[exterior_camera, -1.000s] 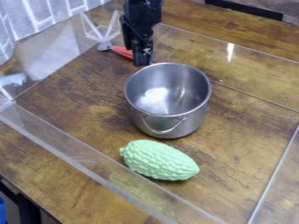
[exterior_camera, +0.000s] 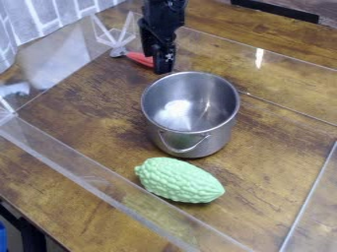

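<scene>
My gripper hangs at the top centre, low over the wooden table, just behind a steel pot. A red object lies at the gripper's left, partly hidden by it; whether the fingers touch it or hold anything I cannot tell. The pot stands upright with its inside visible and empty. A pale green bumpy vegetable lies in front of the pot.
Clear plastic barriers border the wooden table. The left part of the surface and the area right of the pot are free.
The gripper has shifted slightly over the last second, toward the right near the pot's back rim. The pot has shifted slightly toward the front right; the red object and green vegetable look about the same.
</scene>
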